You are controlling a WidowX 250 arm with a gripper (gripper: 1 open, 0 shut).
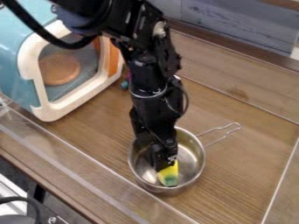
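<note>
A steel pot [194, 154] with a wire handle pointing right sits on the wooden surface. Inside it lies a yellow and green sponge-like piece [169, 177]. The black gripper [163, 157] hangs over the pot's left half, just above that piece. Its fingertips are dark and partly hidden, though what shows suggests nothing lifted between them.
A light blue and white toy appliance [52, 87] with an orange edge stands at the upper left, small coloured bits beside it. The wooden surface [239, 96] is clear behind and to the right of the pot.
</note>
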